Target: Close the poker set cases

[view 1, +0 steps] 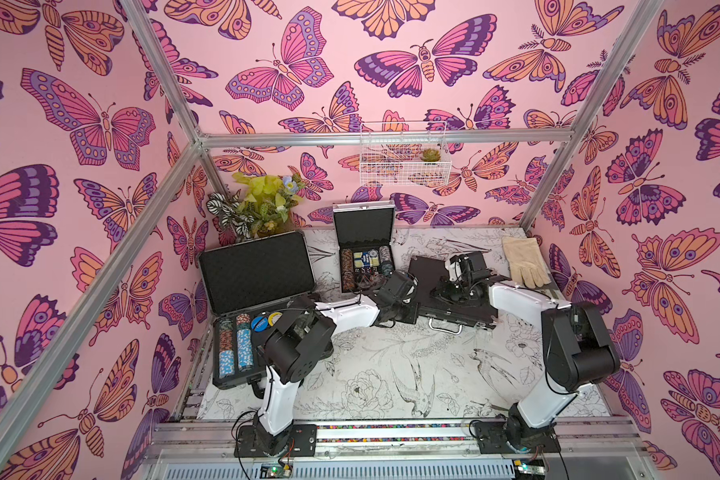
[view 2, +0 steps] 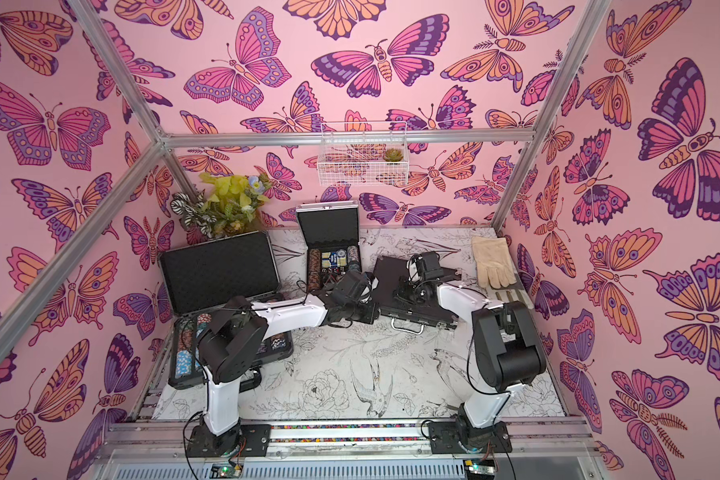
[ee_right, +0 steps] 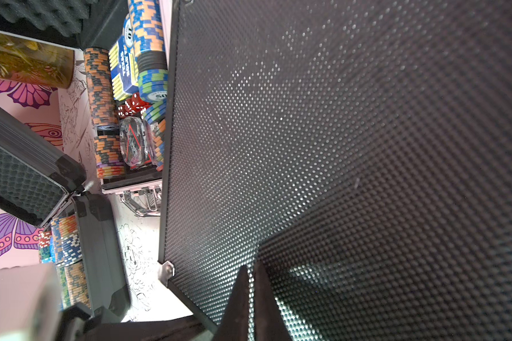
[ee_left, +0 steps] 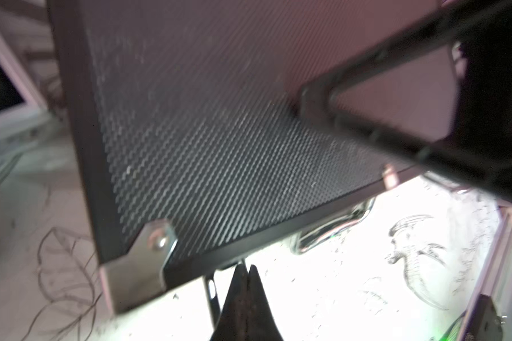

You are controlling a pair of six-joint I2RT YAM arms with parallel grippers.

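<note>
On the right lies a closed black case (view 1: 429,276), its handle (view 1: 445,326) toward the front. My left gripper is shut at the case's front edge, its fingertips touching together with nothing between them. A front latch (ee_left: 211,287) shows just beside those fingers, outside them. Over the lid of the same case my right gripper is shut and empty, its tips at the textured top. The small case (view 1: 365,224) stands open at the back, chips and cards inside. At the left, the large case (view 1: 256,272) is open with its lid raised.
A potted plant (view 1: 264,204) stands behind the large case. Beige gloves (view 1: 525,261) lie at the back right. The front middle of the table (view 1: 424,376) is clear. A wire basket (view 1: 404,172) hangs on the back wall.
</note>
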